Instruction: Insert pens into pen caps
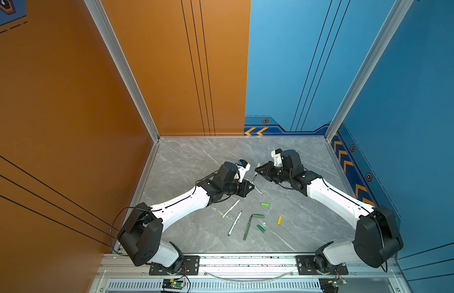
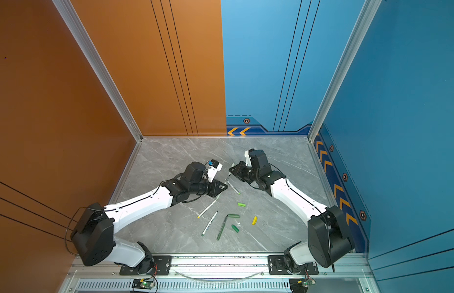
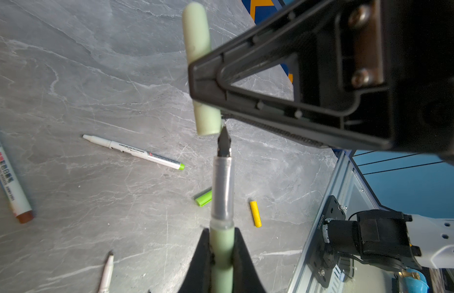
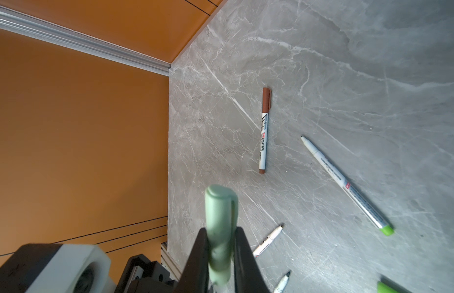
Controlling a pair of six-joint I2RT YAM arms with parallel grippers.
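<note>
In the left wrist view, a pen (image 3: 222, 190) with a pale green barrel, silver collar and black tip points upward. My left gripper is shut on its barrel. Above it, the right gripper grips a pale green cap (image 3: 196, 29), its lower end facing the pen. The black tip sits right by that lower end, slightly to its right here; whether they touch I cannot tell. From the right wrist view, the cap (image 4: 219, 210) stands between the shut fingers of my right gripper. Both grippers are raised over the table's middle.
Loose on the table lie a green-ended pen (image 4: 349, 188), a brown pen (image 4: 264, 139), a light green cap (image 1: 265, 204), a yellow cap (image 1: 279, 220), a dark green pen (image 1: 247, 229) and white pens (image 1: 234, 223). Bare table (image 1: 183, 156) shows at the back left.
</note>
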